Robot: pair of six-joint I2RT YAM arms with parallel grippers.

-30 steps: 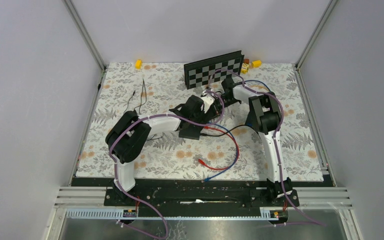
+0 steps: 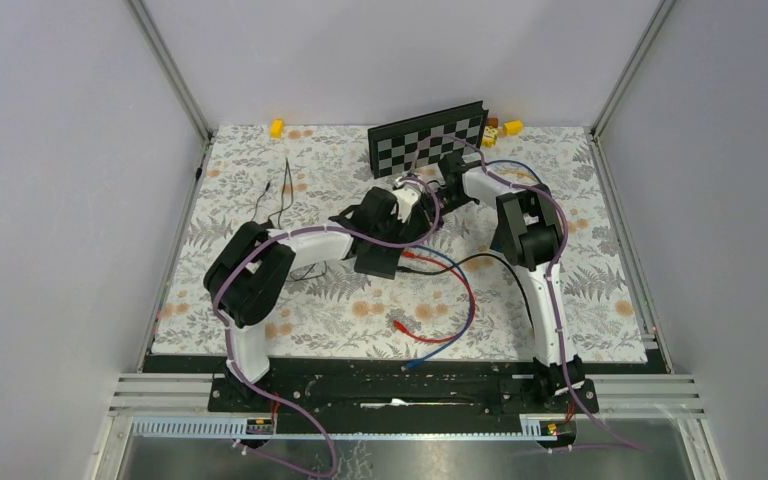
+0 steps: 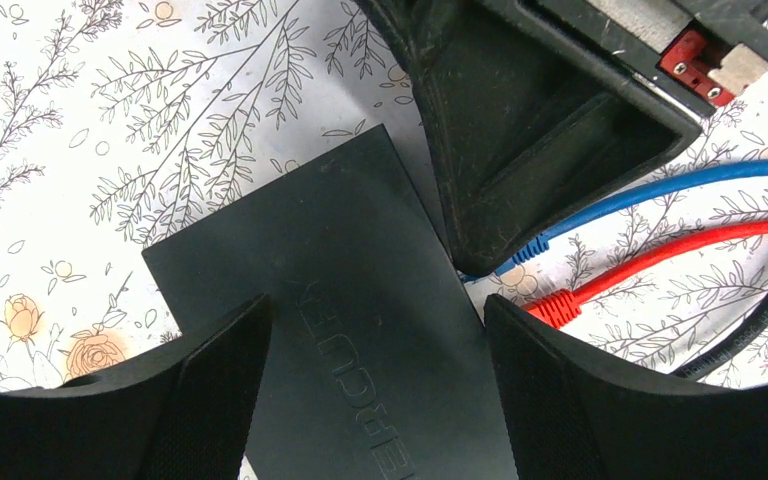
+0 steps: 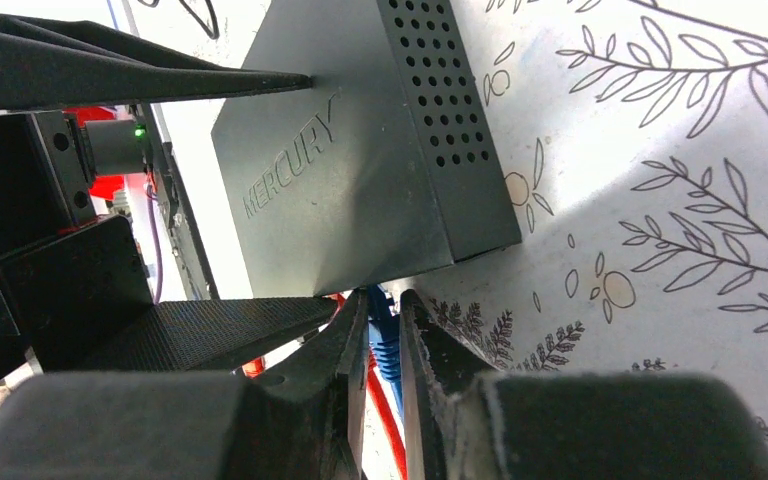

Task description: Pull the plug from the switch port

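Observation:
The dark Mercury switch (image 2: 376, 262) (image 3: 350, 230) (image 4: 325, 180) lies on the patterned mat under both arms. My left gripper is shut on the switch. The blue plug (image 4: 384, 340) is at the switch's edge, between the fingertips of my right gripper, which look nearly closed around it; whether they grip it is hard to tell. A red plug (image 3: 552, 308) sits just beside the blue one at the same edge.
Red, blue and black cables (image 2: 470, 300) spread toward the front. A checkered board (image 2: 425, 138) stands at the back, with small yellow items (image 2: 512, 128) beside it. Thin cables (image 2: 285, 190) lie at the left.
My left arm has shifted slightly left with the switch, and the red and blue cable ends at the front have moved slightly left. The right arm has moved only slightly.

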